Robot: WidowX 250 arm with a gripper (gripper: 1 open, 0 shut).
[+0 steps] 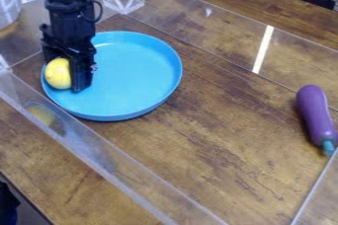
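Observation:
My black gripper (66, 56) reaches down from the top left, shut on a yellow object (57, 74) at the left edge of a round blue plate (132, 86). Its fingertips are partly hidden against the yellow object, whose exact shape is hard to make out.
A purple eggplant-like toy (314, 115) lies at the right. Clear plastic walls run along the left, top and bottom of the wooden table (218, 140). The middle and right of the table are open.

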